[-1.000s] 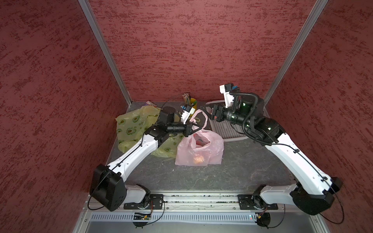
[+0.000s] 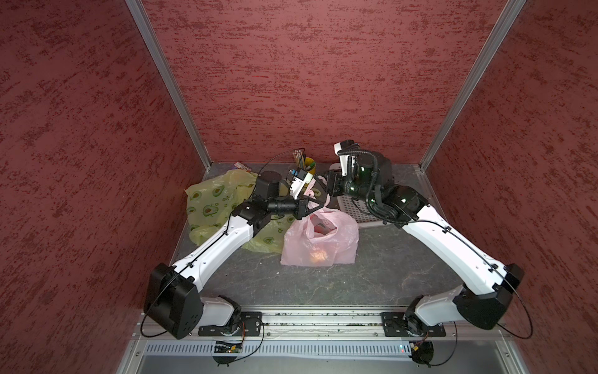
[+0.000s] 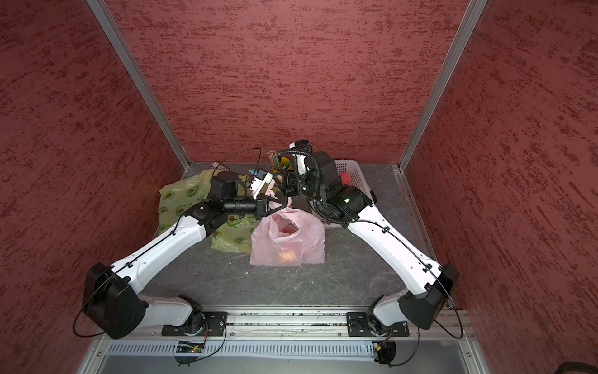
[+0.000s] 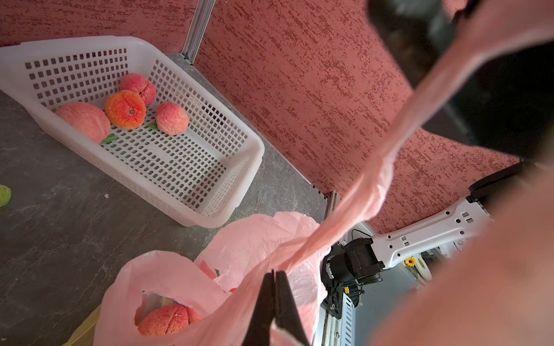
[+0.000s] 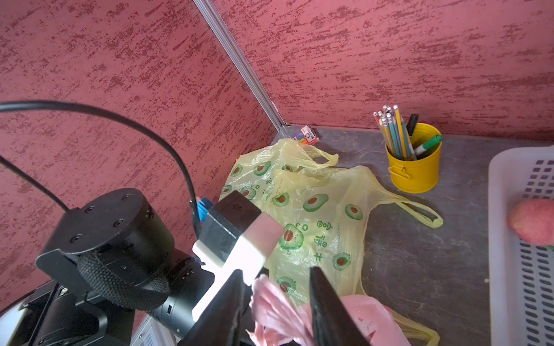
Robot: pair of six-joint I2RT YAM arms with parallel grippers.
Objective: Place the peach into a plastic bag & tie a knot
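Note:
A pink plastic bag [image 2: 296, 246] stands on the table with its mouth open; a peach [image 4: 164, 320] shows inside it in the left wrist view. My left gripper is shut at the bag's upper side, and thin pink plastic shows around and beneath its fingers. Above it rises the bag's twisted handle [image 4: 378, 173]. My right gripper is part open at the handle's upper end, and a crumpled pink piece of it lies between the fingers without both sides visibly pressing on it.
A white basket [image 4: 228, 207] with several peaches stands behind and to the right. Yellow avocado-print bags [image 5: 311, 201] lie left. A yellow pencil cup [image 5: 415, 173] stands at the back. The front table surface [image 2: 405, 268] is clear.
My right gripper has moved left to the handle, and its fingers now reach around the loop that stood free before. The left arm and bag body look unmoved.

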